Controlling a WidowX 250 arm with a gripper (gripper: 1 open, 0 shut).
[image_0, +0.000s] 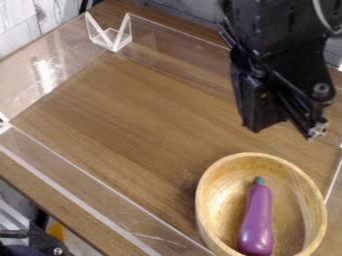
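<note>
A purple toy eggplant with a teal stem lies inside a yellow wooden bowl at the lower right. My gripper, a dark mass at the top right, hangs over the wooden surface above and behind the bowl. Its fingertips are hard to make out; nothing held shows, and whether it is open or shut cannot be seen.
The wooden surface is clear across the left and middle. Clear plastic walls run along its edges, with a clear V-shaped bracket at the back left. A grey wall stands behind.
</note>
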